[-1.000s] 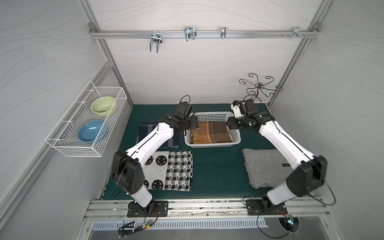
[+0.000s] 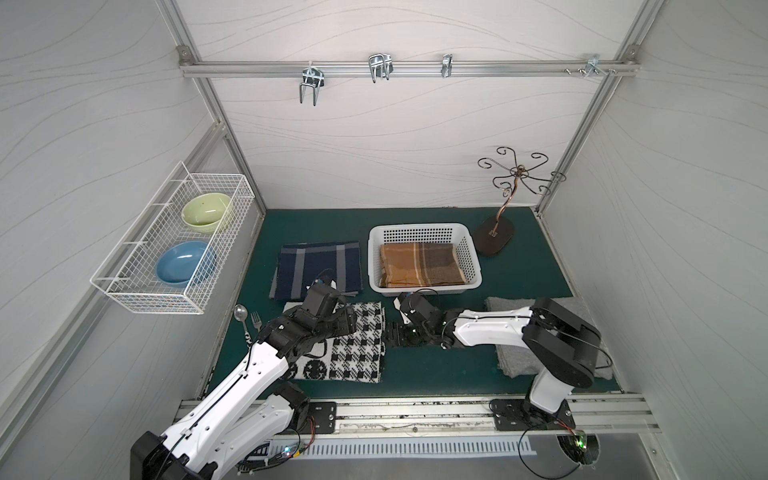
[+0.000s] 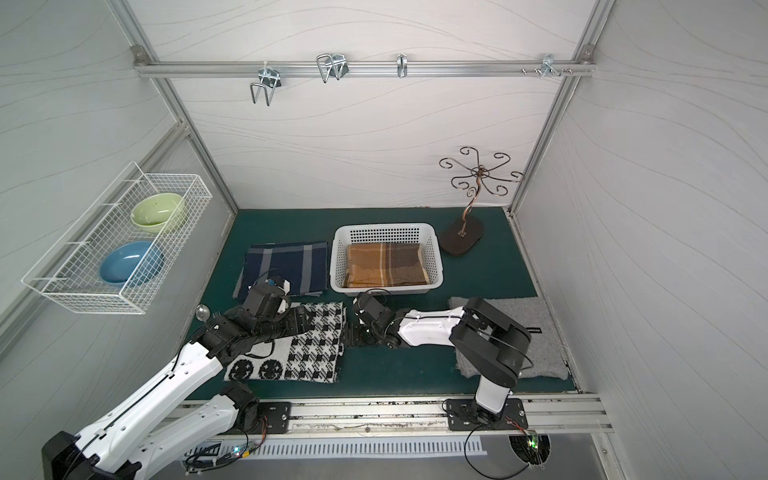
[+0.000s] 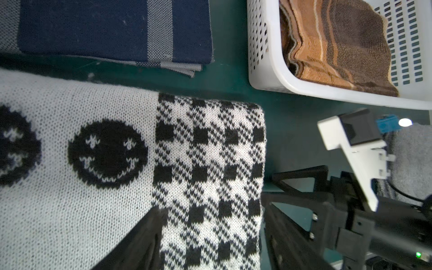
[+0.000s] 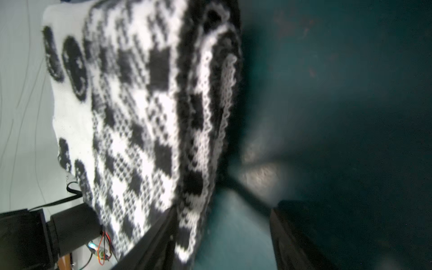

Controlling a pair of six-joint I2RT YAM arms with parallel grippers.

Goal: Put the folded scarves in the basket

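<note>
A folded black-and-white knit scarf (image 2: 356, 360), checked with smiley faces, lies on the green table. My left gripper hovers over its checked part, open and empty. My right gripper is low beside the scarf's right edge, open, with the folded edge near one blurred finger. The white basket (image 2: 424, 289) stands behind them, holding a folded brown plaid scarf (image 2: 420, 264).
A navy folded scarf (image 2: 316, 264) lies at back left, a grey one (image 3: 520, 344) at right. A metal stand (image 2: 494, 233) stands at back right. A wire shelf (image 2: 144, 300) with two bowls hangs on the left wall.
Both arms have come forward and down from over the basket. My right gripper has swung left to the checked scarf's edge; my left is over that scarf.
</note>
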